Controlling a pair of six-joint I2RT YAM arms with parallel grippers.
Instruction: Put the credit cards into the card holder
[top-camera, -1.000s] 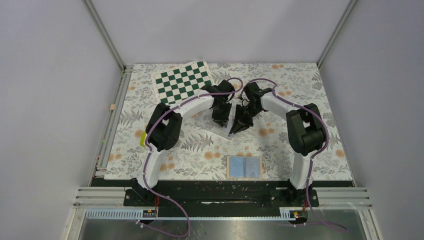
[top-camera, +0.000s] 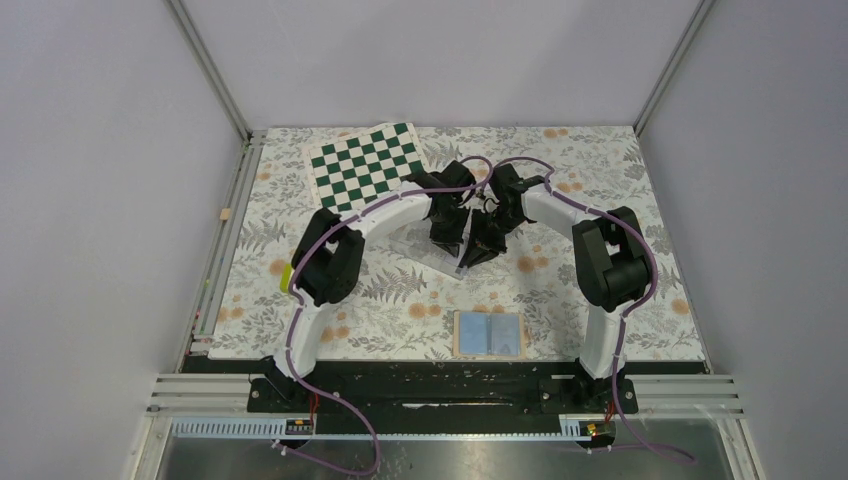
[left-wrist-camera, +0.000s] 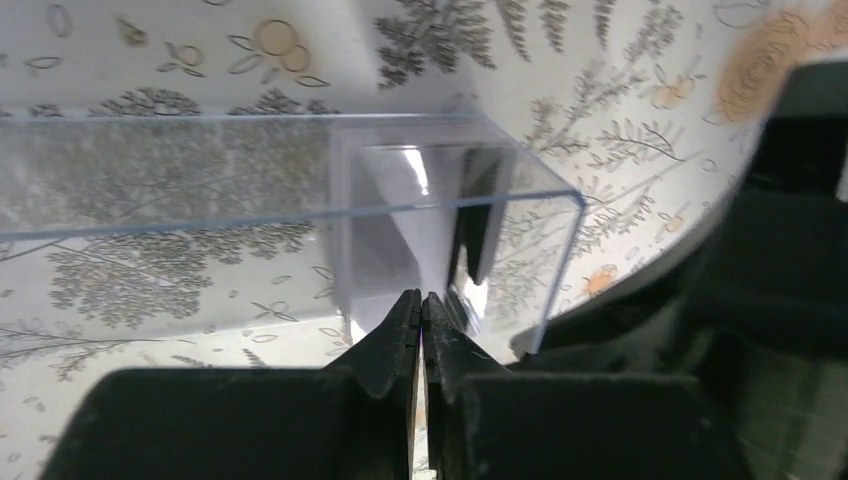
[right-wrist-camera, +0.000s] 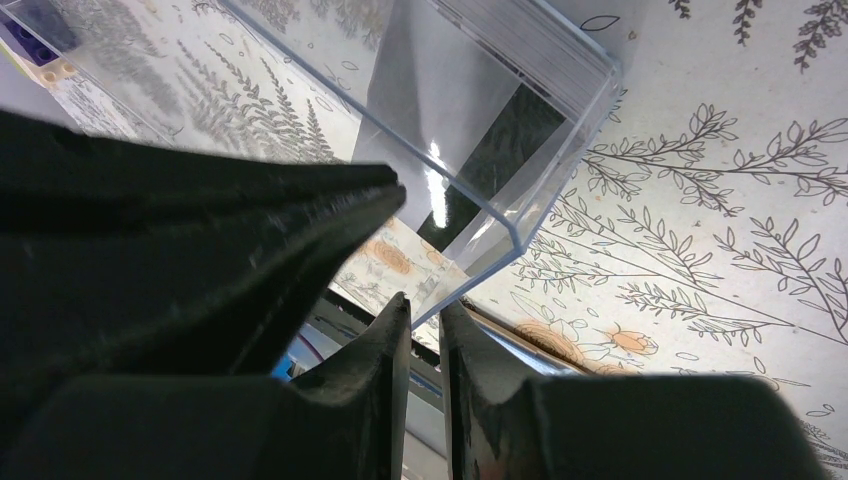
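Note:
A clear box (left-wrist-camera: 250, 215) lies on the patterned table, and a pale card (right-wrist-camera: 430, 80) with a black stripe shows in its end. My right gripper is shut on the rim at the box's near corner. Close by on the left, my left gripper is shut at the box's end, its tips over the card's lower part; nothing shows between them. Both grippers meet near the middle of the table in the top view. An open card holder (top-camera: 490, 334) with bluish clear pockets lies flat at the front edge.
A green-and-white checkered sheet (top-camera: 366, 165) lies at the back left. Something yellow (top-camera: 287, 278) sits partly hidden beside the left arm. The two arms are very close together over the box. Patterned table is free on the right and front left.
My left gripper has shifted a little to the right, closer to the right gripper. The right arm, the box and the card holder appear unmoved.

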